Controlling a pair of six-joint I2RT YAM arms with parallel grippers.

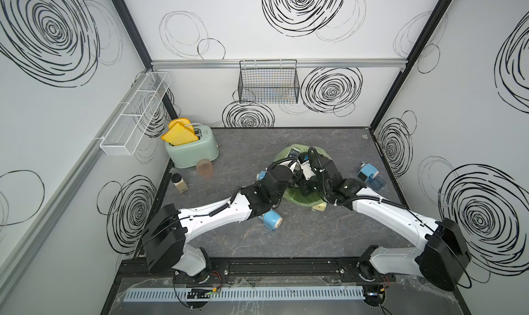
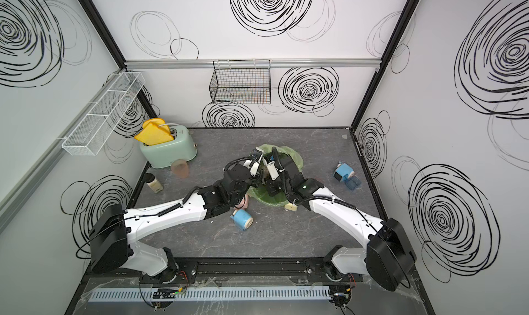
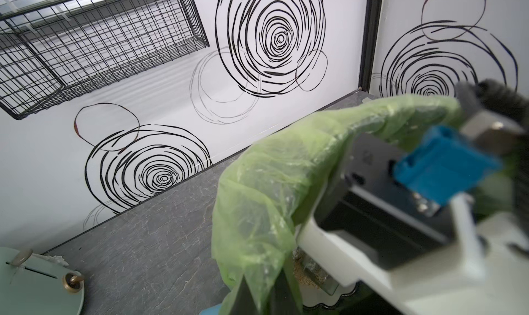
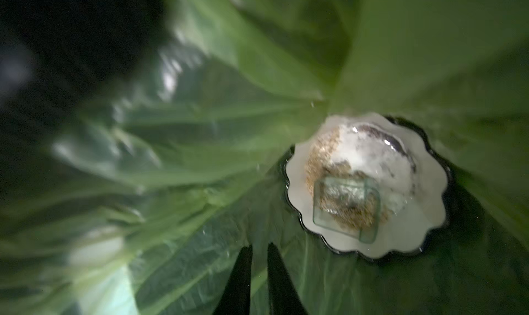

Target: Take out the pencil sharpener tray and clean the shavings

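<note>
A green bag-lined bin [image 1: 300, 196] stands mid-table. Inside it, in the right wrist view, a scalloped white dish [image 4: 418, 204] holds a clear sharpener tray [image 4: 347, 204] with shavings in and around it. My right gripper is in the bin, below-left of the dish, its fingers slightly apart with nothing between them. My left gripper is at the bin's rim with its fingers over or against the green liner, mostly hidden at the bottom of its view; whether liner is between them cannot be told. Blue sharpener parts [image 1: 368, 170] lie at the right.
A toaster [image 1: 193, 149] with yellow slices, a cup [image 1: 204, 168] and a jar [image 1: 179, 182] stand at the left. A blue mug [image 1: 271, 220] and a pale yellow block [image 1: 318, 207] sit in front of the bin. A wire basket [image 1: 268, 80] hangs on the back wall.
</note>
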